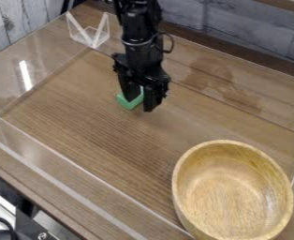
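Observation:
My black gripper (139, 86) reaches down from the top centre of the camera view, its fingers low over the wooden table around a small green object (127, 100). The fingers stand apart, and the green object is partly hidden by them; I cannot tell whether they touch it.
A large pale wooden bowl (232, 150) sits at the lower right. Clear plastic fixtures are at the top left and left edge. The middle and lower left of the table (94, 164) are bare.

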